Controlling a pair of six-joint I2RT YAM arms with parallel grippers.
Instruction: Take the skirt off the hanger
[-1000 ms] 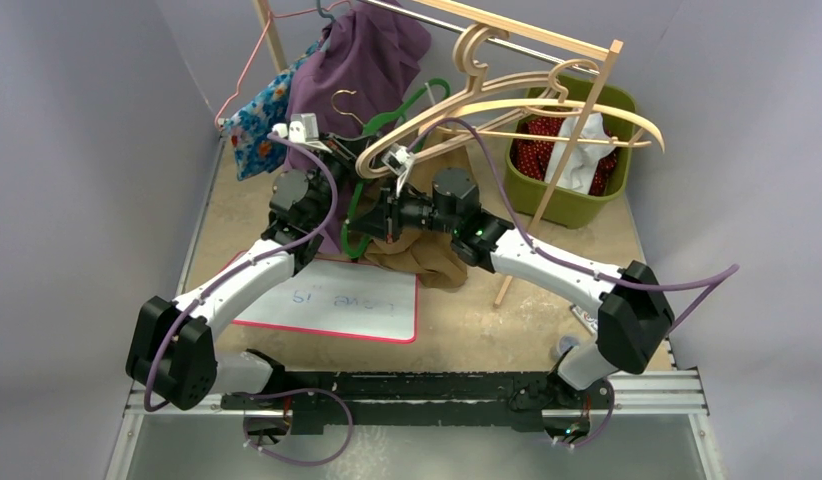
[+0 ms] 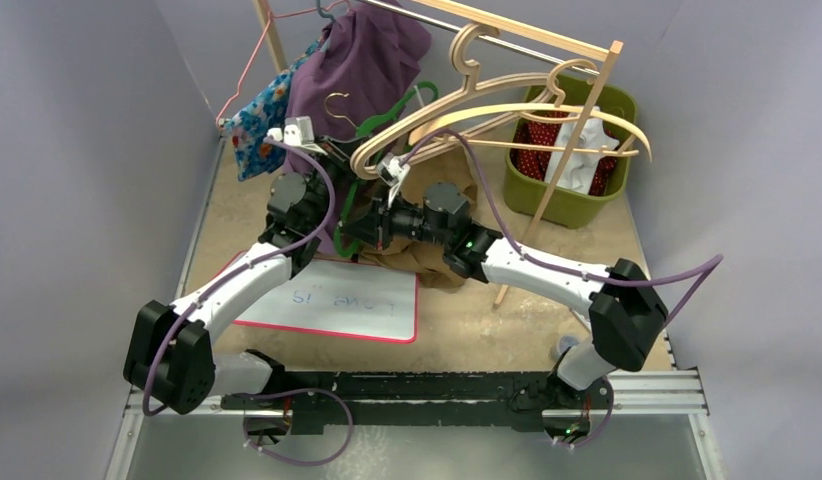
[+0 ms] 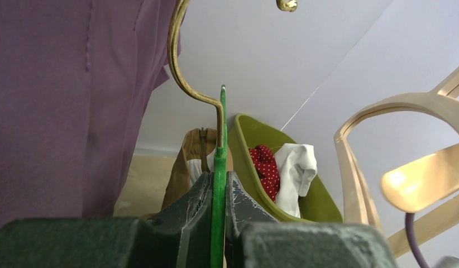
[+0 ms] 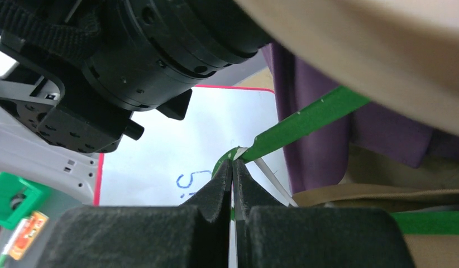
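My left gripper is shut on the green hanger (image 3: 219,209) just below its gold hook (image 3: 185,86). Brown fabric (image 2: 427,225), apparently the skirt, hangs below the hanger; its zipper (image 3: 203,142) shows in the left wrist view. In the right wrist view, a thin white strap (image 4: 273,181) loops over the notch near one end of the green hanger (image 4: 311,125). Right at that notch are the shut tips of my right gripper; whether the strap is pinched between them, I cannot tell. The skirt's waist is mostly hidden in the top view.
Wooden hangers (image 2: 467,105) hang on the rack close above both grippers. Purple cloth (image 2: 352,75) and a blue floral garment (image 2: 259,125) hang at the left. A green bin (image 2: 557,205) with clothes stands at the back right. A whiteboard (image 2: 332,300) lies in front.
The right arm has shifted slightly left, with its gripper staying near the hanger's end. The wooden hangers and green hanger have swung slightly left. The left arm has also shifted slightly left.
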